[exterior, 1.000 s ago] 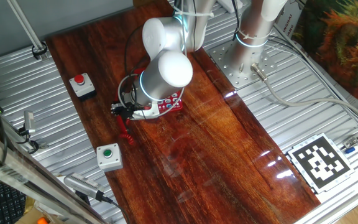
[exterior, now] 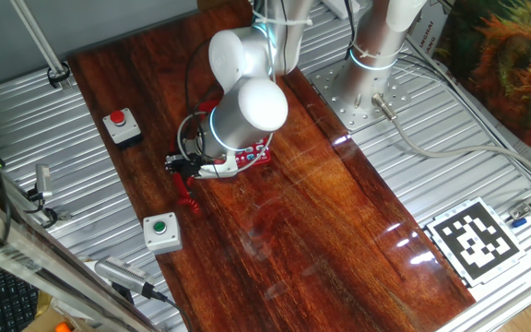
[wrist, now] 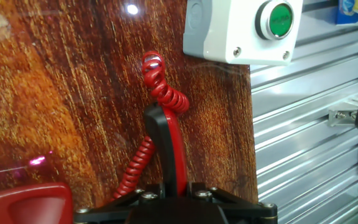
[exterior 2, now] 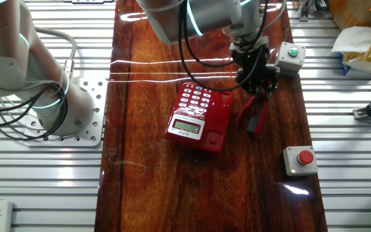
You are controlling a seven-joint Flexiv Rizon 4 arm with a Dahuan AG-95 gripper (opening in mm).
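A red and black telephone handset points away from the bottom of the wrist view, its near part between the fingers of my gripper. Both fingers sit close against its sides, and the fingers look shut on it. In exterior view 2 the handset extends from below the gripper; whether it touches the table cannot be told. A coiled red cord lies around its far end. The red phone base, with keypad and small display, rests on the table beside the handset. In exterior view 1 the arm partly covers the base.
A white box with a green button stands beyond the handset's far end, near the table edge. Another box with a red button sits along the same edge. The wooden table has wide bare room. A marker board lies off its corner.
The arm has shifted very slightly over the last second. Gripper, handset and button boxes look nearly unchanged in exterior view 1.
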